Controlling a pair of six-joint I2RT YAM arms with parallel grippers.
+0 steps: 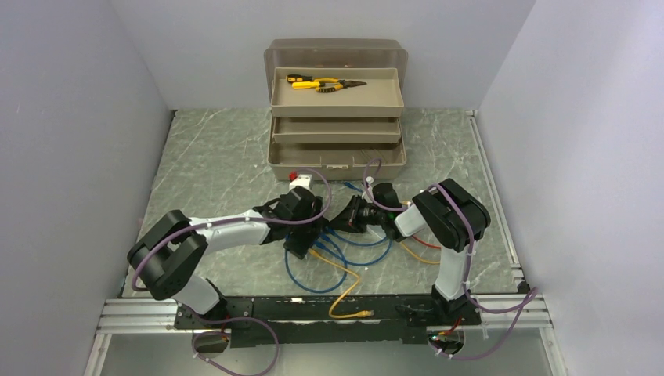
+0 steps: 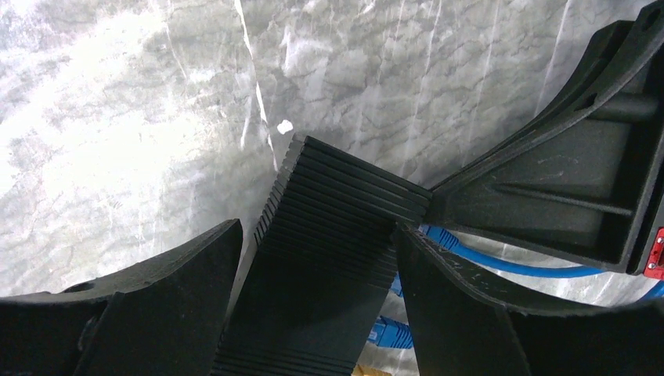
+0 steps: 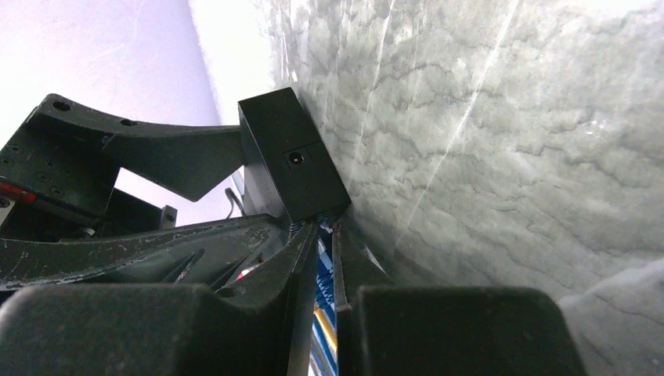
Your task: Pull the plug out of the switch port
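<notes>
The black switch (image 2: 325, 258) lies on the marble surface with blue plugs (image 2: 387, 333) and a yellow one along its right side. My left gripper is over the switch, its fingers apart on either side; whether they grip it is unclear. My right gripper reaches the switch's port side from the right, its fingertips close together at a blue plug beside the switch (image 3: 294, 157). Whether it holds that plug is hidden. In the top view both grippers meet at the centre front, partly covering the switch.
An open toolbox (image 1: 337, 166) with pliers and other yellow-handled tools stands behind. Blue, yellow and red cables (image 1: 352, 282) loop across the front and right. The surface is clear at back left and back right.
</notes>
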